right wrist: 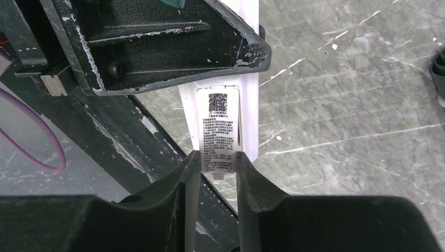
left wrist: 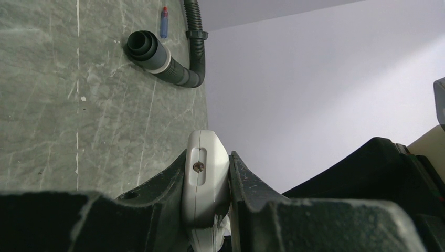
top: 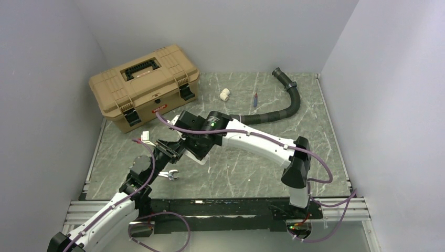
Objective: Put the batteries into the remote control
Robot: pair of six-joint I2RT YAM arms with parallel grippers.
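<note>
The white remote control [right wrist: 250, 121] is held in the air with its back towards the right wrist camera. My left gripper is shut around its body, and the left gripper's black finger [right wrist: 173, 58] crosses the remote in the right wrist view. A white battery cover [right wrist: 218, 128] with a printed code label lies along the remote's back, a gap showing on its right side. Its lower end is between the fingertips of my right gripper, which is shut on it. From above, only a corner of the remote [top: 195, 156] shows below the grippers. No batteries are visible.
A tan toolbox [top: 144, 86] stands at the back left. Behind the right arm lie a black hose [top: 273, 116], a small screwdriver [top: 255, 100] and white fittings [top: 224, 95]. A wrench rests beside the left arm. The table's right front is clear.
</note>
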